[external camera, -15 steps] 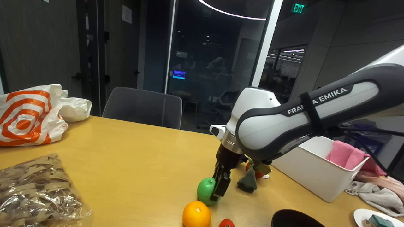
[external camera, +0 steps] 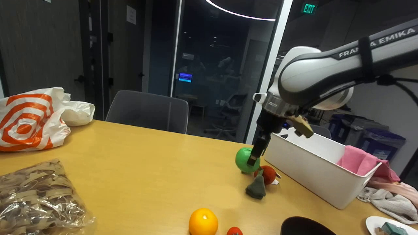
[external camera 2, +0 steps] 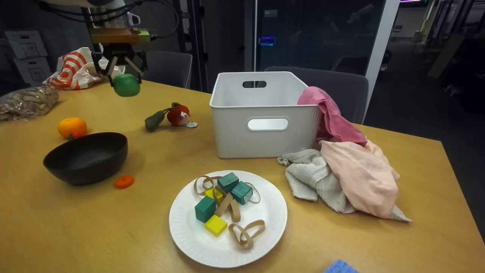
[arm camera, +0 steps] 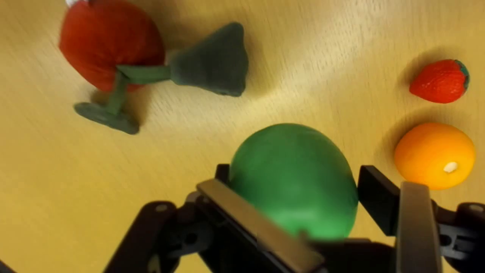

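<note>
A round green fruit (arm camera: 293, 179) is held between the two fingers of my gripper, which is shut on it. In exterior view 2 the gripper (external camera 2: 126, 82) and the green fruit (external camera 2: 126, 85) hang in the air above the table, clear of its surface. Exterior view 1 shows the green fruit (external camera: 247, 160) behind one dark finger (external camera: 256, 150), near the red plush vegetable (external camera: 268, 174). The fruit's lower part is hidden by the fingers in the wrist view.
A white bin (external camera 2: 268, 132) stands on the table with pink cloth (external camera 2: 334, 113) over its side. An orange (arm camera: 435, 155), a strawberry (arm camera: 440, 81), a black bowl (external camera 2: 86, 157) and a plate (external camera 2: 182, 227) of blocks and bands lie around. The table's left-middle is clear.
My gripper has risen and moved away from the orange, toward the back right in exterior view 1, carrying the green fruit. The other objects look unmoved.
</note>
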